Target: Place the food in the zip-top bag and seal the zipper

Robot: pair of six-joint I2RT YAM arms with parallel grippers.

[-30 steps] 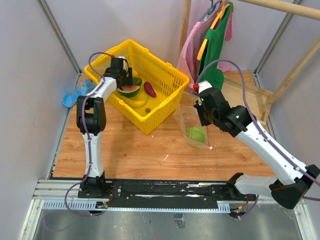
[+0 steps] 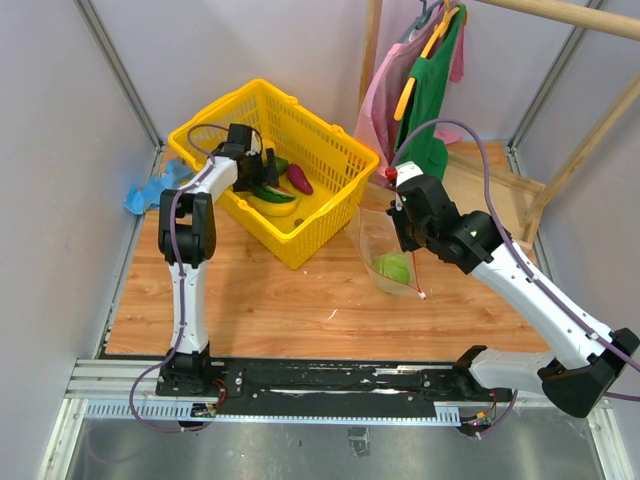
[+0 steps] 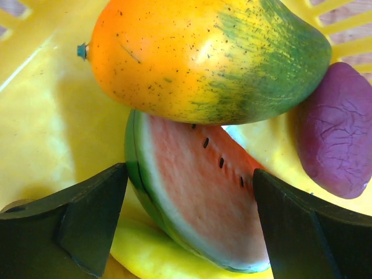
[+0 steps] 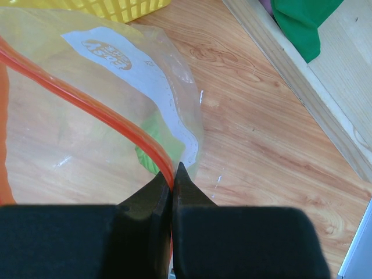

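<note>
My left gripper is open inside the yellow basket [image 2: 310, 250], its fingers spread to either side of a watermelon slice [image 3: 192, 192]. A mango-like fruit [image 3: 209, 58] lies just beyond the slice, and a yellow banana [image 3: 157, 253] shows partly beneath it. To the right rests a purple sweet potato [image 3: 337, 131]. My right gripper is shut on the orange-red zipper edge of the clear bag [image 4: 75, 128], holding that side up. Inside the bag a green leafy item [image 2: 393, 266] shows through the plastic.
Behind the bag stands a wooden rack with a green garment [image 2: 430, 105] and a pink one [image 2: 383, 100]. Blue crumpled plastic [image 2: 155, 188] lies left of the basket. The front of the wooden table [image 2: 270, 320] is clear.
The watermelon slice's red face has gone mostly out of sight from above beneath my left gripper, with green rind showing. My left gripper has shifted slightly within the basket. The right arm and bag look still.
</note>
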